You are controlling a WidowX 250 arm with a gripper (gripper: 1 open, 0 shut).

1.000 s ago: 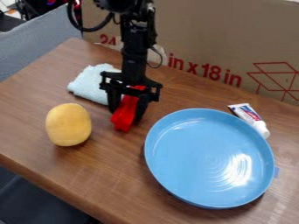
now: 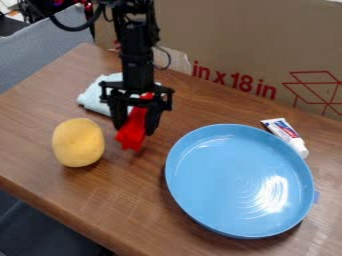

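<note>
The black gripper (image 2: pixel 135 106) points down at the middle left of the wooden table, shut on a red object (image 2: pixel 132 132) that hangs between and below its fingers. Whether the red object rests on the table or is just clear of it, I cannot tell. A pale cloth (image 2: pixel 94 96) lies behind the gripper, partly hidden by it. A yellow rounded object (image 2: pixel 78 144) sits left of and in front of the red object.
A large blue plate (image 2: pixel 238 181) covers the right front of the table. A white toothpaste tube (image 2: pixel 286 136) lies behind the plate. A cardboard box (image 2: pixel 254 65) stands along the back.
The gripper and the red object have shifted slightly left and up in the view. The other things have not moved.
</note>
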